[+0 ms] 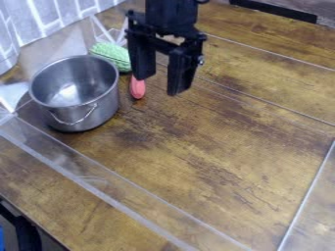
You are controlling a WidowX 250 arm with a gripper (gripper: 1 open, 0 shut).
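My black gripper (164,62) hangs over the back middle of the wooden table, just right of a small red elongated object (137,87). A green textured object (109,54) lies behind that, partly hidden by the arm. A steel pot (73,93) with a handle stands at the left. The dark fingers are open, with a wide gap between them.
The wooden table (222,167) is clear across the middle, front and right. Something white and crumpled lies at the far left edge beside the pot, and a light wall borders the back left.
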